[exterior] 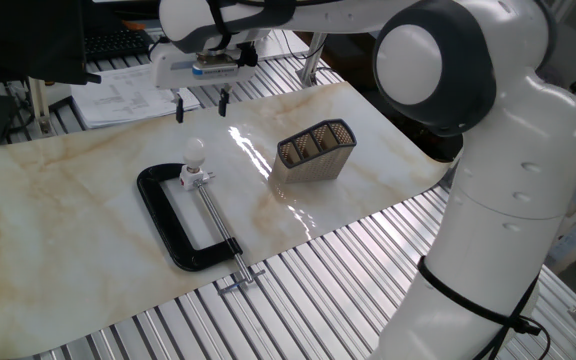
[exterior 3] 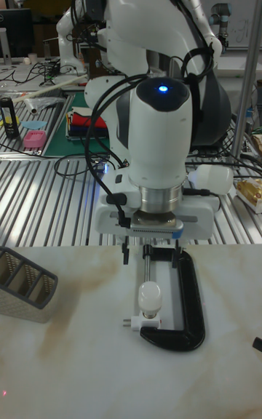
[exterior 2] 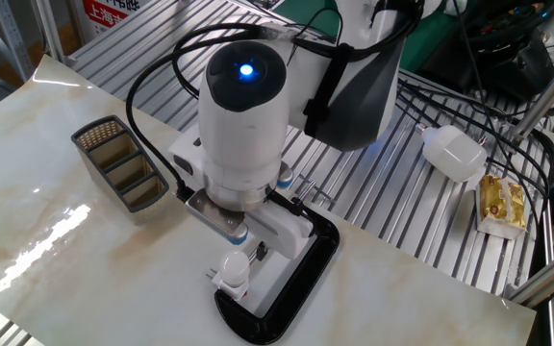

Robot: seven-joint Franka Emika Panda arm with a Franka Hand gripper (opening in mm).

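A white light bulb point(exterior: 195, 152) stands upright in a small white socket point(exterior: 193, 177) with plug prongs. The socket sits at one end of a black C-clamp point(exterior: 167, 224), by the tip of its metal screw, and the clamp lies on the marble-patterned board. Above the bulb hangs my gripper point(exterior: 202, 107), pointing down with its two dark fingers wide apart and nothing between them. The third view shows the gripper point(exterior 3: 151, 254) over the clamp's screw side, with the bulb point(exterior 3: 150, 296) nearer the camera. In the second view the arm hides the fingers and part of the clamp.
A beige divided holder point(exterior: 315, 152), its compartments empty, stands on the board point(exterior: 58, 220) to one side of the clamp. Another white bulb point(exterior 2: 453, 154) and a gold-and-white box point(exterior 2: 500, 206) lie on the slatted metal table. Much of the board is bare.
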